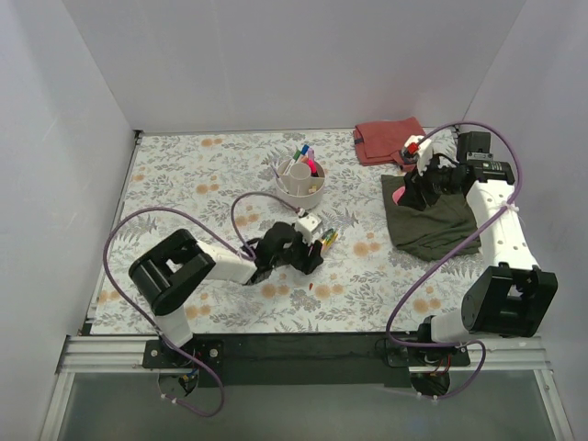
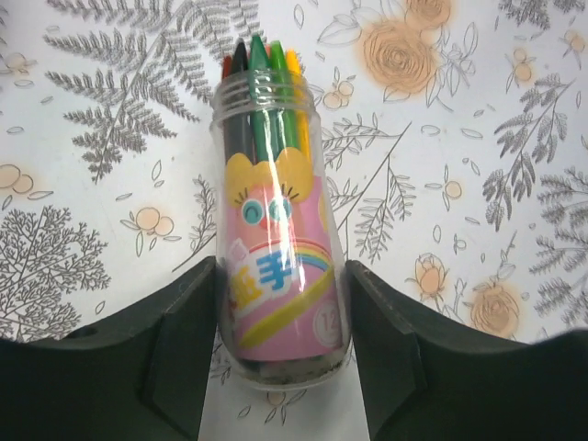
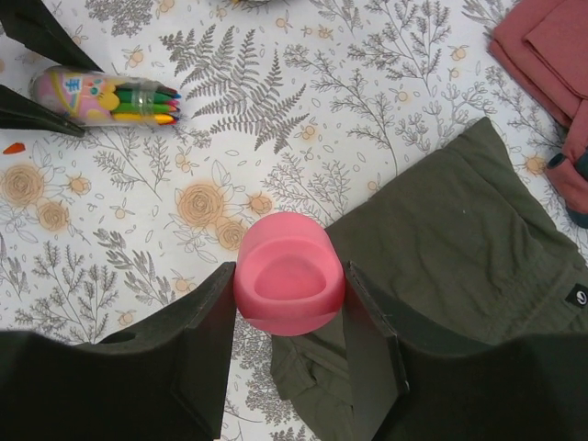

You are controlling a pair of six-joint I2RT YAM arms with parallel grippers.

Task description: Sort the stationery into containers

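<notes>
A clear jar of crayons (image 2: 276, 276) with a pink label lies on the patterned table, its colored tips (image 1: 330, 237) pointing away in the top view. My left gripper straddles the jar's lower end, one finger at each side; whether they press on it cannot be told. The right wrist view also shows the jar (image 3: 92, 96) between those dark fingers. My right gripper is shut on a pink round-ended object (image 3: 288, 274), held above the dark green cloth's left edge. A white round container (image 1: 303, 199) holds pens and markers.
The dark green cloth (image 1: 427, 225) lies at right, with a folded red-brown cloth (image 1: 386, 141) behind it. A small orange-red piece (image 1: 310, 287) lies near the left gripper. The table's left side is mostly clear.
</notes>
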